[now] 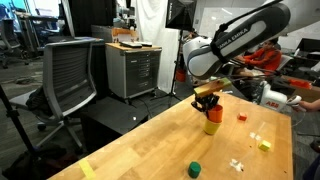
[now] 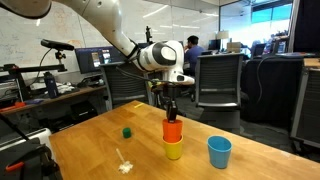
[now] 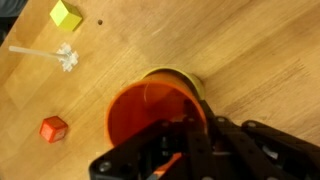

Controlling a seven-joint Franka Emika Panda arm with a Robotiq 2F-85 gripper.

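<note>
My gripper (image 1: 207, 102) is shut on the rim of an orange cup (image 2: 173, 131). Directly below it stands a yellow cup (image 2: 174, 150), upright on the wooden table. The orange cup's lower end is at the yellow cup's mouth and looks to be inside it; how deep cannot be told. In the wrist view the orange cup (image 3: 128, 112) opens toward the camera, with a strip of the yellow cup (image 3: 187, 79) showing behind its edge. The dark fingers overlap the orange rim on the near side.
A blue cup (image 2: 219, 152) stands apart to the right in exterior view 2. A green piece (image 2: 127, 132), a white flower-like piece (image 3: 67, 57), a yellow block (image 3: 65, 16) and a red block (image 3: 53, 129) lie around. The table's left stretch (image 1: 135, 150) is mostly clear.
</note>
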